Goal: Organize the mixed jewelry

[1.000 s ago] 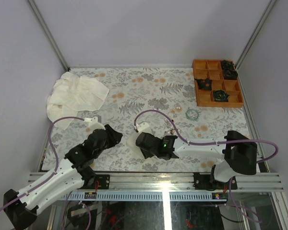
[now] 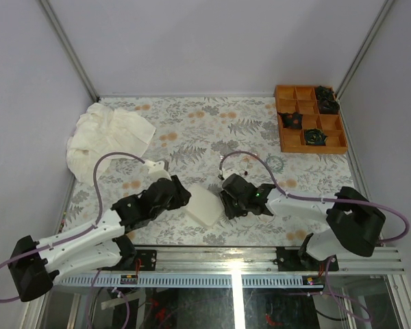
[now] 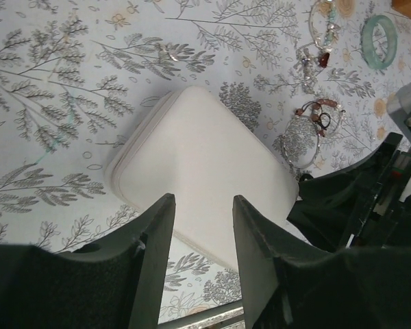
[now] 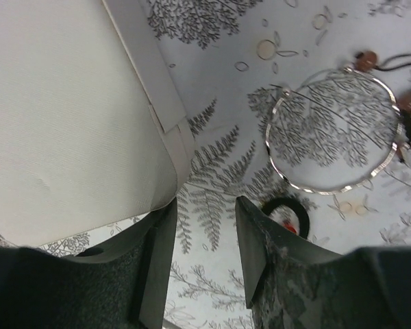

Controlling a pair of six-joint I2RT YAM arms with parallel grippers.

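A white padded slab or box (image 3: 192,164) lies on the patterned cloth at the front centre. My right gripper is beside its corner at the slab's right side, with nothing between its fingers. My left gripper is above the slab, part open with nothing between its fingers. Right of the slab lie jewelry pieces: a silver bangle (image 4: 332,185), a dark ring (image 4: 301,219), a beaded bracelet (image 3: 324,110) and a jade bangle (image 3: 377,42).
An orange compartment tray (image 2: 308,142) with dark pouches stands at the back right. A crumpled white cloth (image 2: 106,137) lies at the back left. The back middle of the table is clear.
Both arms have shifted since a second ago: the left one moved right, the right one moved from over the slab to its right side.
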